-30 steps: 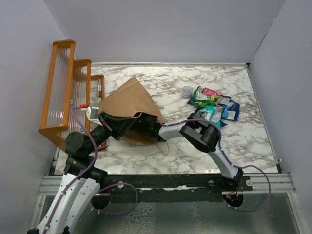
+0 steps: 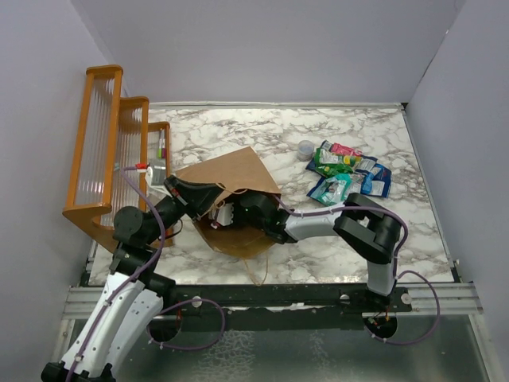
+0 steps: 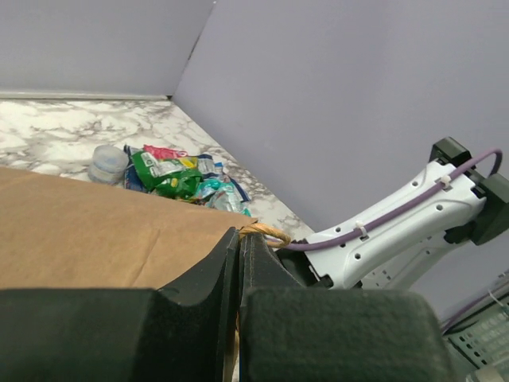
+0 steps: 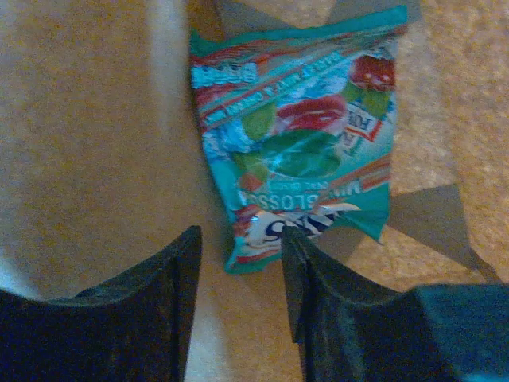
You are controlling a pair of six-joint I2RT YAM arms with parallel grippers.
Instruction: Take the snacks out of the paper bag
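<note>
The brown paper bag (image 2: 231, 169) lies on its side on the marble table, mouth toward the front. In the left wrist view, the bag's twisted cord handle (image 3: 266, 231) comes out at the tips of my left gripper, which is shut on it. My right gripper (image 2: 231, 213) reaches inside the bag mouth. A teal snack packet (image 4: 302, 143) rests on the bag's inner paper. The open fingers (image 4: 184, 267) of my right gripper stand at its lower corner, with a gap between them; whether they touch it I cannot tell.
Several snack packets (image 2: 342, 167) lie in a pile at the right back, beside a clear round container (image 2: 306, 149). A wooden rack (image 2: 119, 151) stands at the left. The table's right front (image 2: 421, 255) is bare.
The bag has tipped forward and its mouth has opened wider. My right gripper has shifted toward the front and stays inside the bag. My left gripper is slightly further right than it was a second ago.
</note>
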